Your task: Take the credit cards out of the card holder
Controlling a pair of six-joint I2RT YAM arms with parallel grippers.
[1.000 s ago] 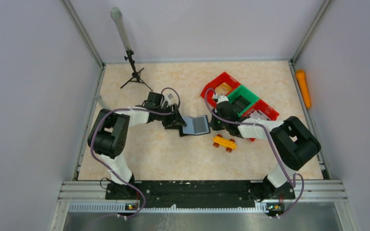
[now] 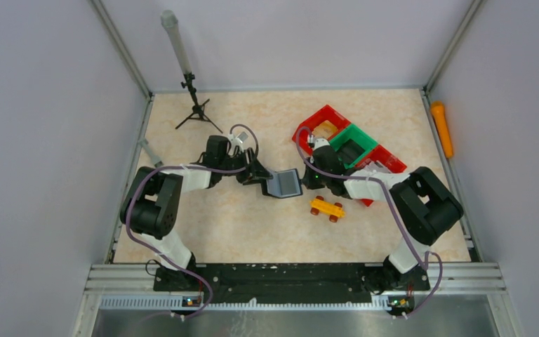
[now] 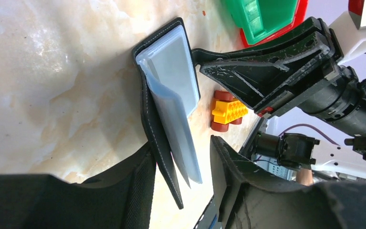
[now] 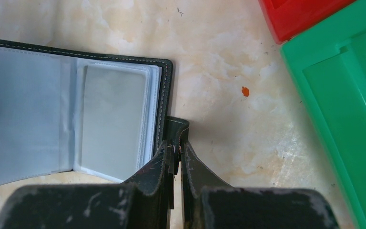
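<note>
The black card holder (image 2: 282, 184) lies opened out on the table, its clear sleeves (image 4: 112, 119) showing a pale card-like insert under plastic on the right half. My right gripper is shut on the holder's dark tab at its right edge. My left gripper stands part open around the raised left end of the holder, whose dark cover and translucent sleeve (image 3: 176, 129) rise between its fingers. Whether cards are inside the sleeves beyond the pale insert is hard to tell.
Red and green bins (image 2: 356, 140) sit at the back right. A yellow toy car (image 2: 327, 209) lies in front of my right gripper. A tripod (image 2: 198, 109) stands at the back left. The table is clear at the front left.
Both arms have shifted slightly left, and the card holder has moved a little left with them.
</note>
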